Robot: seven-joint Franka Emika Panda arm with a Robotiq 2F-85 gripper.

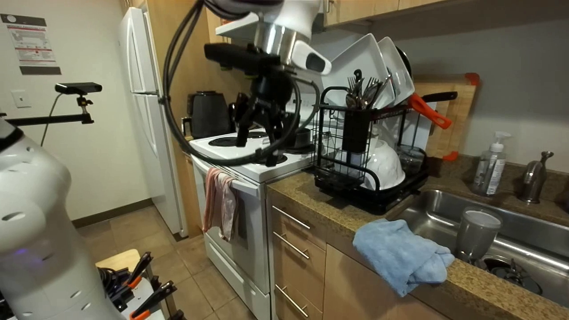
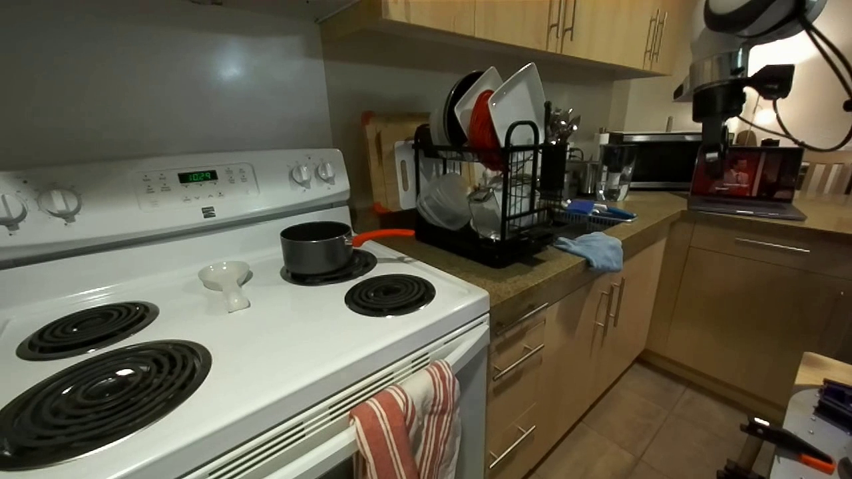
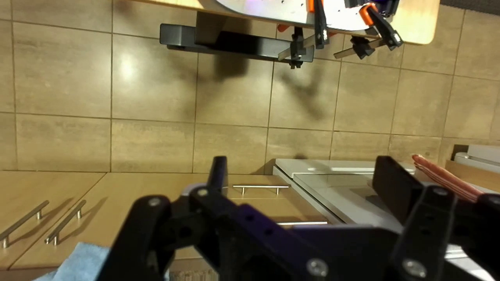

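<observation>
My gripper point(image 1: 257, 150) hangs pointing down in exterior view 1, with the stove behind it. Its two black fingers are spread apart in the wrist view, where the gripper is open and only floor, cabinet fronts and part of the white stove show between the tips. In exterior view 2 the gripper point(image 2: 713, 156) appears at the upper right, in front of the laptop. A dark pot point(image 2: 317, 249) with an orange-red handle sits on a back burner. A light blue cloth point(image 1: 403, 253) drapes over the counter edge by the sink.
A loaded black dish rack point(image 1: 368, 197) stands on the counter between stove and sink. A striped towel point(image 2: 407, 423) hangs on the oven handle. A white spoon rest point(image 2: 227, 279) lies on the stovetop. Bare tiled floor point(image 3: 229, 103) fills much of the wrist view.
</observation>
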